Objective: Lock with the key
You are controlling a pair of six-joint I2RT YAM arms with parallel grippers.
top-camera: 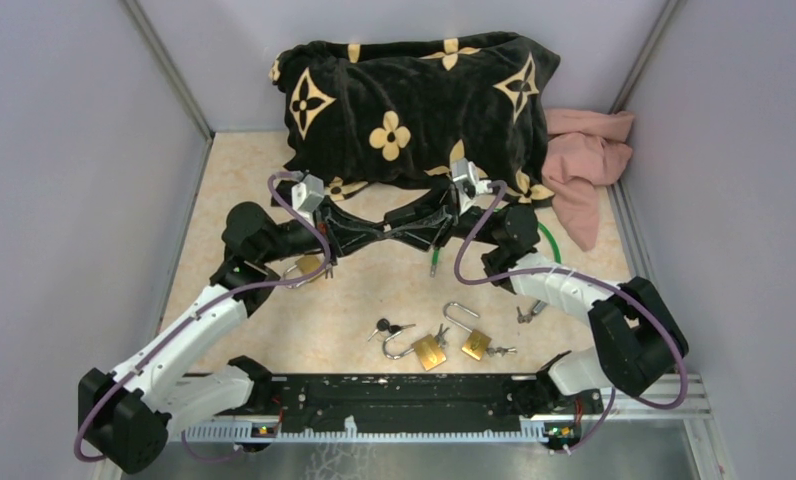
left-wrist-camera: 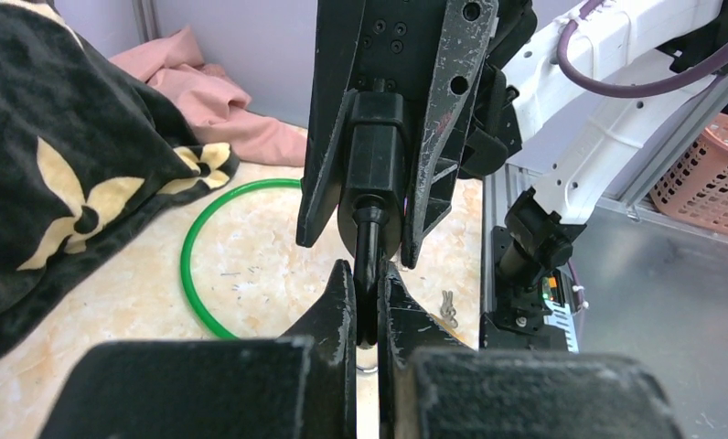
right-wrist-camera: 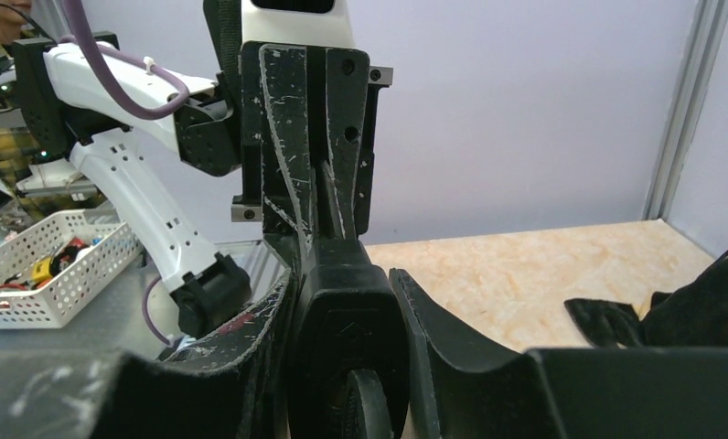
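Over the middle of the table, my two grippers meet tip to tip in the top view. My right gripper is shut on a thick black lock body [left-wrist-camera: 376, 169], which lies lengthwise between its fingers. Out of that body comes a thin black rod [left-wrist-camera: 368, 265]; my left gripper is shut on it. The right wrist view has the black body [right-wrist-camera: 349, 311] large in front, with the left gripper's scratched fingers [right-wrist-camera: 285, 146] just beyond. How deep the rod sits in the body cannot be seen, and no key shows at the grippers.
A green cable [left-wrist-camera: 188, 265] curves on the table. Brass padlocks [top-camera: 430, 352] [top-camera: 476, 345] and loose keys [top-camera: 382, 326] lie near the front; another padlock [top-camera: 309, 266] is under the left arm. A black patterned blanket [top-camera: 414, 110] and pink cloth [top-camera: 584, 165] fill the back.
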